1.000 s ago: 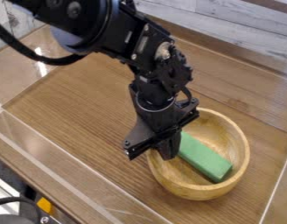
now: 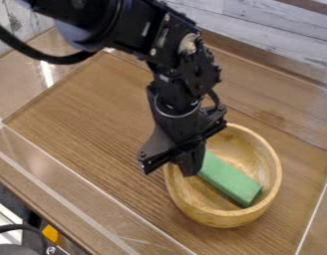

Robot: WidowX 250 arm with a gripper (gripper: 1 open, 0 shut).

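Observation:
My black gripper [image 2: 171, 157] hangs at the left rim of a pale yellow bowl [image 2: 246, 212], its fingertips low and pointing down. Whether anything is between the fingers is hard to see. A green rectangular block [image 2: 230, 180] lies in the bowl, to the right of the fingertips, its upper end partly hidden by the gripper.
The wooden table [image 2: 87, 129] is clear to the left and behind the bowl. A transparent strip runs along the lower left, with cables and a small yellow object [image 2: 51, 233] beyond the edge. A wooden back edge lies at the top right.
My gripper has shifted slightly left and up at the bowl's rim, uncovering a little more of the bowl. The bowl and green block look nearly unmoved.

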